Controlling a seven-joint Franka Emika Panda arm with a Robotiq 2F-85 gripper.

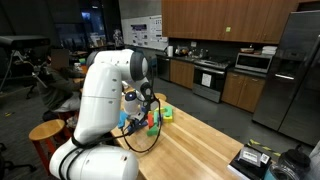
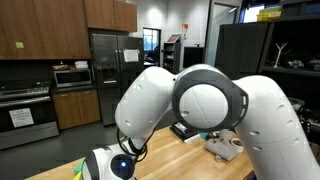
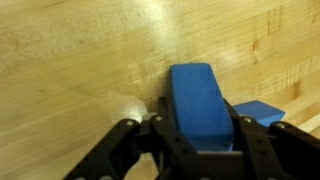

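Note:
In the wrist view a blue block stands between the two black fingers of my gripper. One finger lies along each side of it. Whether the pads press on the block or stand slightly apart does not show clearly. A second blue block lies on the wooden table just to the right, partly hidden by the right finger. From exterior view 1, the gripper is low over the near left of the table, small and hard to make out among coloured blocks. Its fingers are cut off by the bottom edge in exterior view 2.
Green blocks and a yellow-green one sit close by the gripper in exterior view 1. The wooden table is bare to the right, up to a dark boxy object and a black round one at its edge.

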